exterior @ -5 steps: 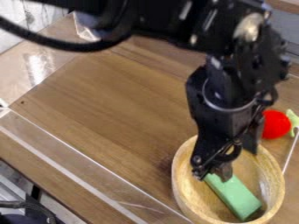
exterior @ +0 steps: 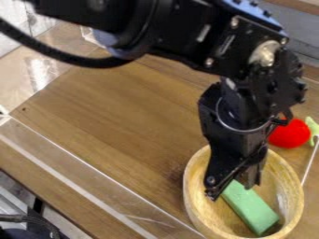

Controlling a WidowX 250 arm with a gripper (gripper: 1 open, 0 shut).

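My black gripper [exterior: 222,182] reaches down into a pale wooden bowl [exterior: 200,210] at the lower right. A mint-green block [exterior: 256,210] lies in the bowl, its upper end partly hidden under the gripper. The fingertips are at that end; whether they touch it or stand open or shut is hard to tell.
A red round object [exterior: 290,133] and a pale green item [exterior: 312,126] with a thin stick lie right of the arm. The wooden table [exterior: 112,121] is clear on the left, with a clear edge strip along its lower left.
The gripper has shifted slightly within the bowl, and its wrist has turned a little. The block and bowl look unmoved.
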